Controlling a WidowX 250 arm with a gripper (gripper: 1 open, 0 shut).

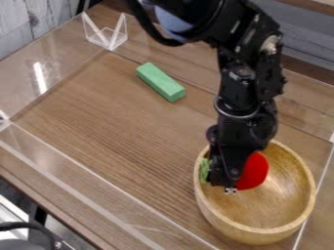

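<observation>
A wooden bowl point(261, 210) sits at the lower right of the camera view. My gripper point(229, 166) reaches down into its upper left part, shut on a red object point(253, 170) that has a green part point(208, 168) showing at the left. The object's exact shape is partly hidden by the gripper.
A green block point(160, 82) lies on the wooden table toward the back. A clear plastic container point(107, 29) stands at the back left. The table's middle and left are clear.
</observation>
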